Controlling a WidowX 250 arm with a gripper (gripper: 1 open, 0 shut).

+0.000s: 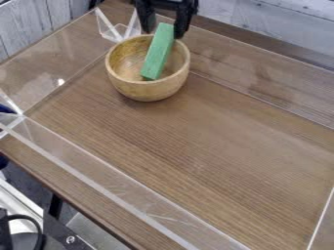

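Observation:
A round wooden bowl (133,84) sits at the upper middle of the wooden table. A green elongated block (156,55) leans inside it, its upper end reaching above the back rim. My black gripper (164,21) hangs at the top edge, just above and behind the bowl and the block's upper end, open, with its fingers apart. Whether it touches the block I cannot tell.
A clear, angular plastic piece (115,27) stands behind the bowl to the left. The table (209,166) is clear in front and to the right. Black cables lie at the lower left.

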